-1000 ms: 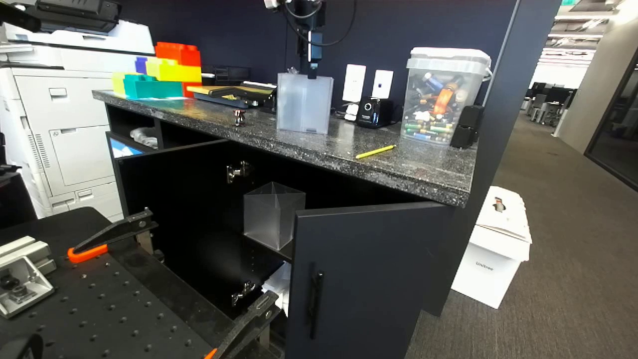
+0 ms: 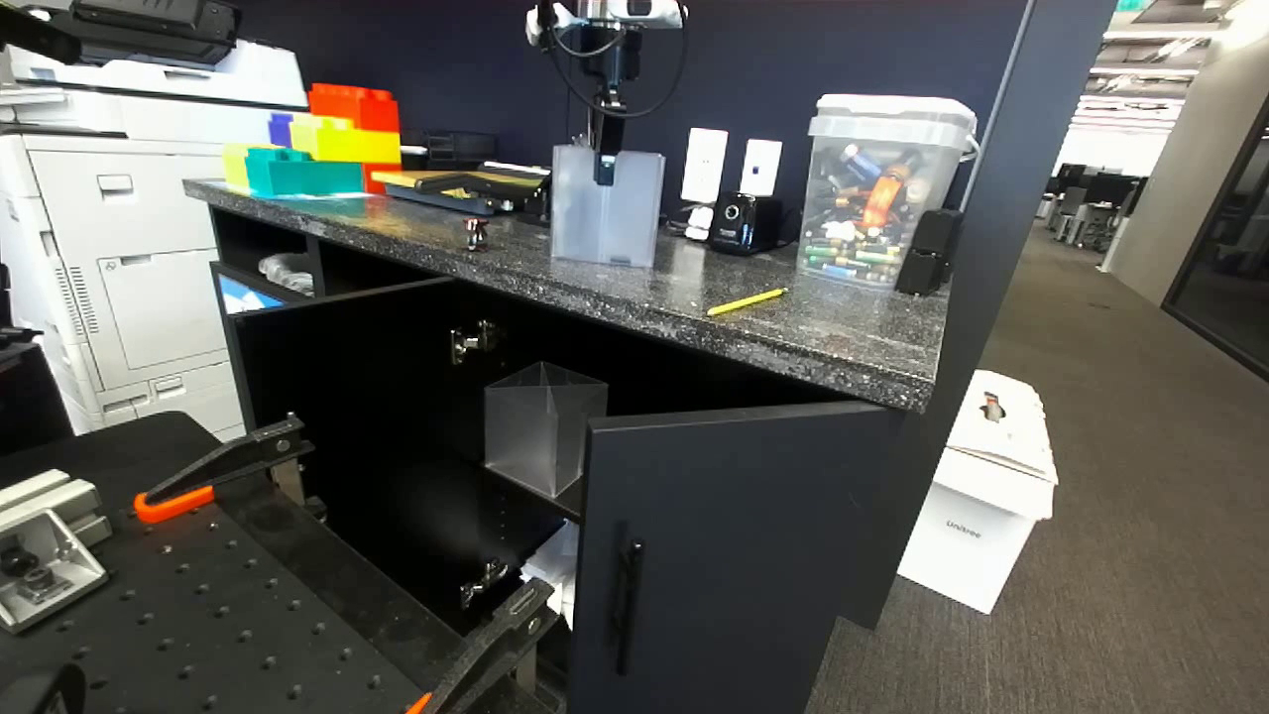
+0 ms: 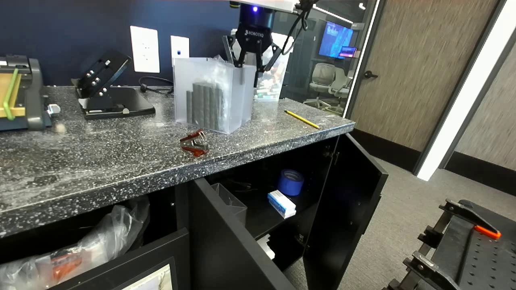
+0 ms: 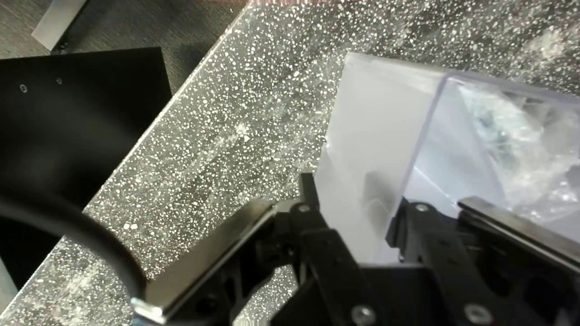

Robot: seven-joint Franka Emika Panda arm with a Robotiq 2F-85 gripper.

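Observation:
A translucent plastic bin (image 3: 182,113) stands upright on the speckled counter, with grey slabs and clear plastic wrap inside it. At its rim is my gripper (image 3: 247,72), pointing down, one finger on each side of a bin wall. In the wrist view the gripper is open: the left finger (image 4: 307,190) is outside the bin, and the right finger (image 4: 399,231) is by the wall's top edge. A gap shows between the left finger and the wall; whether the right one touches it, I cannot tell. Exterior view 1 shows the gripper (image 2: 606,173) overlapping the bin (image 2: 583,220).
A red staple remover (image 3: 194,143) lies before the bin, and a yellow pencil (image 3: 302,119) to its right. Behind stands a bucket of batteries (image 2: 874,196). Below, both cabinet doors (image 2: 726,535) hang open; another clear bin (image 2: 541,428) sits on the shelf.
Lower and slightly further left in exterior view 1, my gripper now has a finger overlapping the bin's upper front. The bin has hardly moved.

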